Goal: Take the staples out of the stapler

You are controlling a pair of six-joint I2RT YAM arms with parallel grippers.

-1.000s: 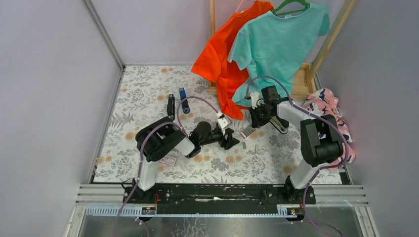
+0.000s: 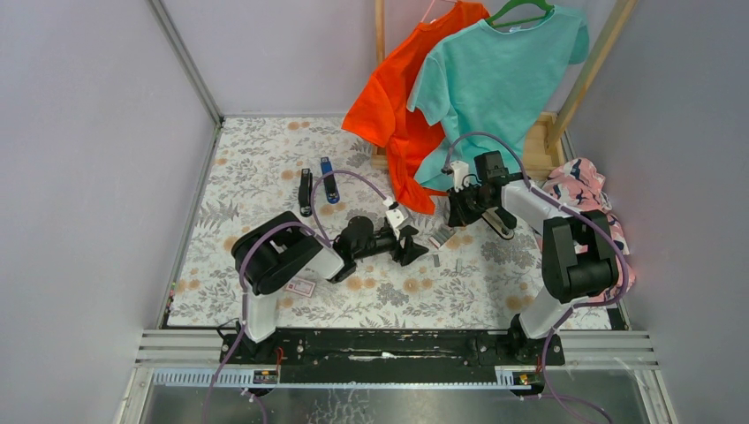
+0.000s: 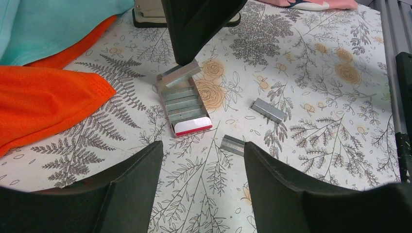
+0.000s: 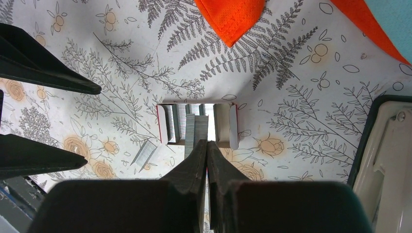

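Observation:
My right gripper is shut on a staple strip above the staple box; in the left wrist view that strip (image 3: 180, 73) rests tilted over the far end of the box (image 3: 193, 125). My left gripper stands open nearby, low over the table, nothing between its fingers. Two loose strips (image 3: 268, 110) (image 3: 232, 144) lie beside the box. The stapler (image 4: 384, 150) is right of the box in the right wrist view, partly out of frame.
Orange (image 2: 406, 159) and teal (image 2: 477, 88) shirts hang at the back, their lower parts near the box. Two staplers (image 2: 329, 181) (image 2: 306, 193) stand at the back left. Pink cloth (image 2: 583, 181) lies along the right side.
My right gripper and wrist have risen slightly. The left arm's elbow has moved a little leftward, while its gripper looks nearly unchanged.

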